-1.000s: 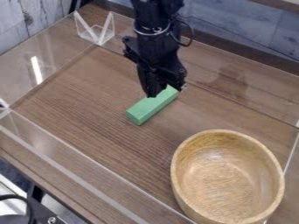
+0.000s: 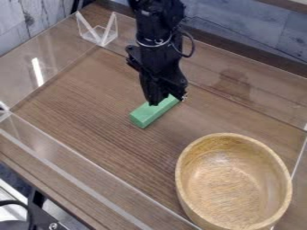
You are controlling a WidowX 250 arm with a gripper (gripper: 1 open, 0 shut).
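Observation:
A green rectangular block (image 2: 153, 111) lies on the wooden table near its middle, angled diagonally. My black gripper (image 2: 156, 88) hangs just above the block's far end, partly covering it; whether its fingers are open or shut is unclear. A large round tan bowl (image 2: 234, 184) stands at the lower right.
A clear plastic V-shaped object (image 2: 99, 27) sits at the back left, and a white item (image 2: 4, 112) at the left edge. The table's left and middle are mostly bare wood. Black cables lie at the lower left corner.
My gripper has shifted slightly over the last second, staying above the green block. The block and bowl look unmoved.

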